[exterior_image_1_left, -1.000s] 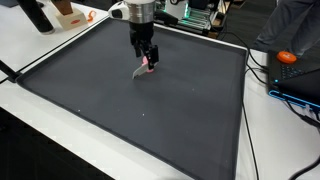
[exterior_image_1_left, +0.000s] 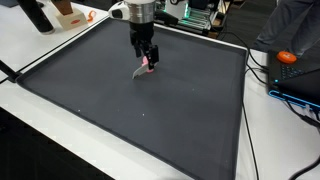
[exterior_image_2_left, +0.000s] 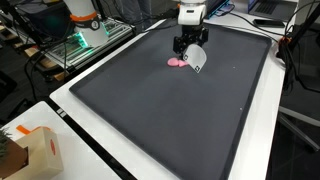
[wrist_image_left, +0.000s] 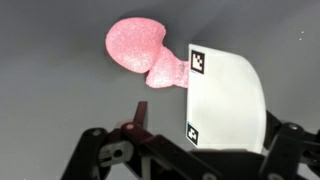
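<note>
A speckled pink object (wrist_image_left: 137, 45) with a rounded head and a narrower neck lies on the dark grey mat. Against its narrow end is a white curved piece (wrist_image_left: 225, 95) bearing small black-and-white markers; whether the two are joined, I cannot tell. My gripper is open, its fingers to either side of the white piece's lower part in the wrist view, and its body hides that lower edge. From outside, the gripper (exterior_image_2_left: 187, 46) points down just behind the pink object (exterior_image_2_left: 177, 62) and the white piece (exterior_image_2_left: 195, 57), near the mat's far side.
Wide bare stretches of the mat (exterior_image_1_left: 150, 120) are free, bordered by a white tabletop (exterior_image_1_left: 120, 152). Beyond the right edge sits a dark device with an orange round thing (exterior_image_1_left: 287, 57) on it. A pale box (exterior_image_2_left: 42, 155) stands at the near left corner in exterior view 2.
</note>
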